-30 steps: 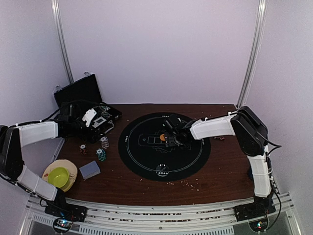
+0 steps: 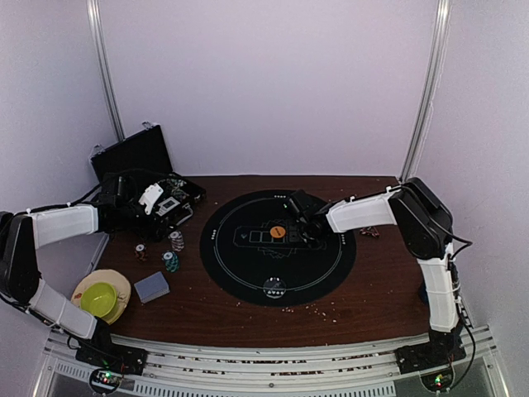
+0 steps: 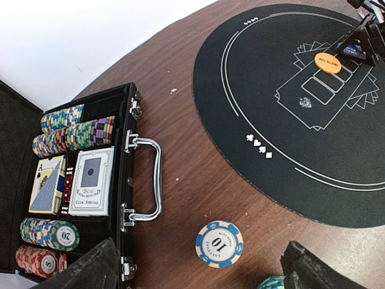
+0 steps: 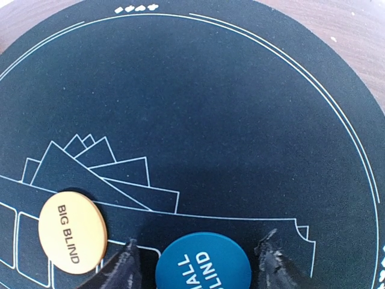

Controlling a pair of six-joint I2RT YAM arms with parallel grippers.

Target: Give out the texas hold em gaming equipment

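An orange "BIG BLIND" disc lies flat on the round black poker mat. To its right, a blue "SMALL BLIND" disc sits between the fingers of my right gripper, with a gap showing on each side, so the fingers stand part open around it. My left gripper is open by the chip case, nothing held. Between and beyond its fingers is the top of a blue-and-orange "10" chip stack; a green chip stack is partly hidden behind one finger.
Inside the open case are chip rows, two card decks and red dice. A green bowl on a round board and a blue-grey block are at front left. The table's front right is largely clear.
My right gripper has shifted slightly to the right, away from the orange disc, which shows more fully now. The left arm stays where it was.
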